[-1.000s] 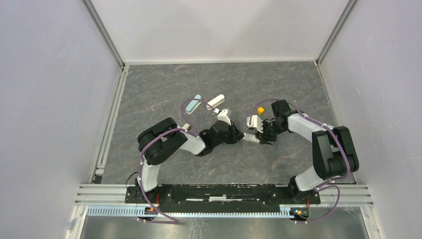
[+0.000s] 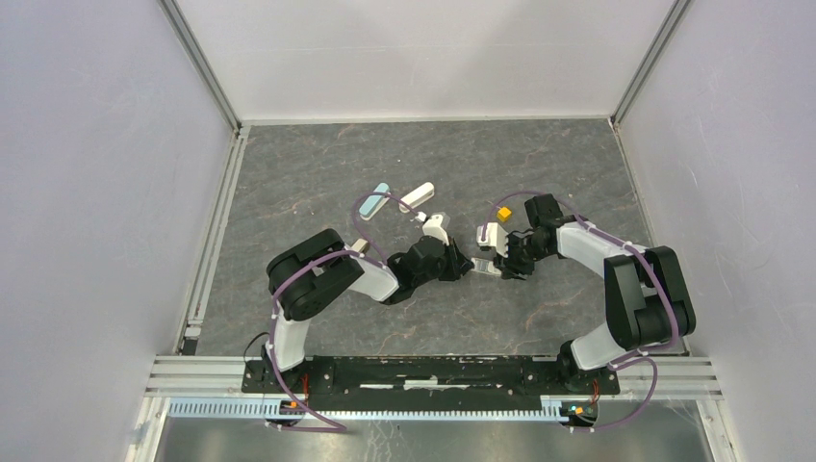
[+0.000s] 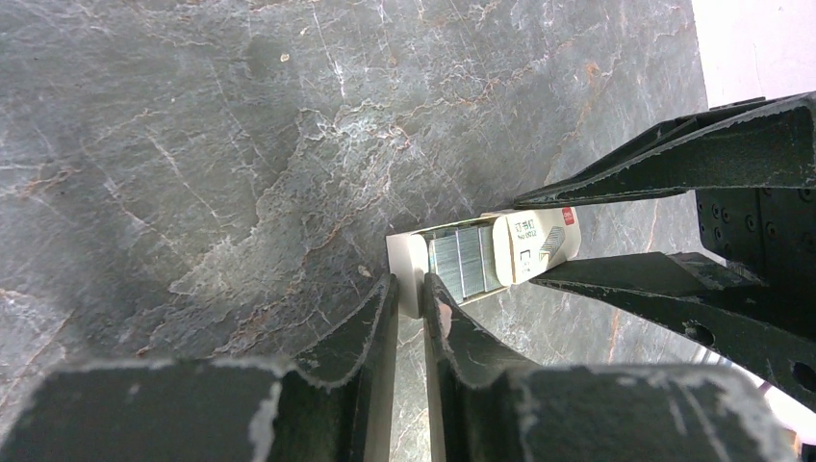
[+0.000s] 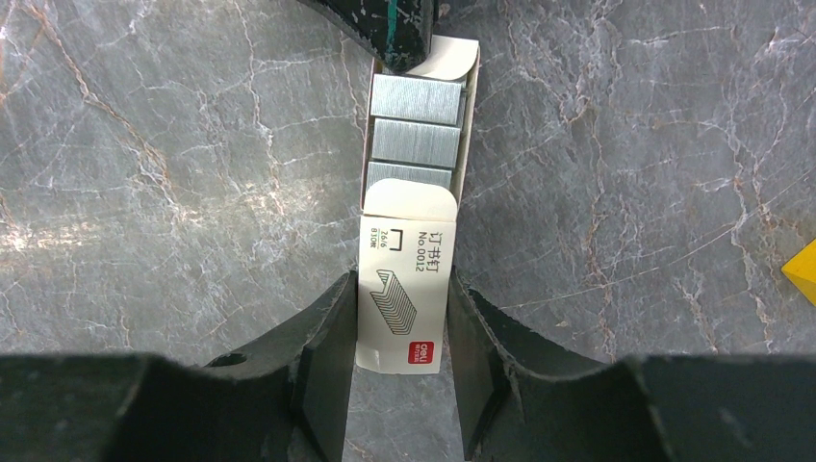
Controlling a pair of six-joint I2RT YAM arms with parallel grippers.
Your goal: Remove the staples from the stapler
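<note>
The white staple box (image 4: 404, 298) has one end uncovered, with rows of silver staples (image 4: 416, 144) showing inside. My right gripper is shut on the box's printed, covered end, one finger along each side. At the opposite end, my left gripper has its fingertips close together at the white end flap (image 3: 408, 258). A narrow gap shows between those fingertips, but whether they pinch the flap is unclear. From above, a small part of the box (image 2: 487, 267) shows between both grippers. I cannot make out a stapler for certain.
A blue-and-white block (image 2: 374, 201) and a white block (image 2: 417, 197) lie behind the left arm. A small yellow block (image 2: 504, 214) sits behind the right gripper. The grey tabletop (image 2: 423, 327) in front of the arms is clear.
My left gripper has shifted very slightly toward the front and right at the box's end. The right arm and the box look almost still.
</note>
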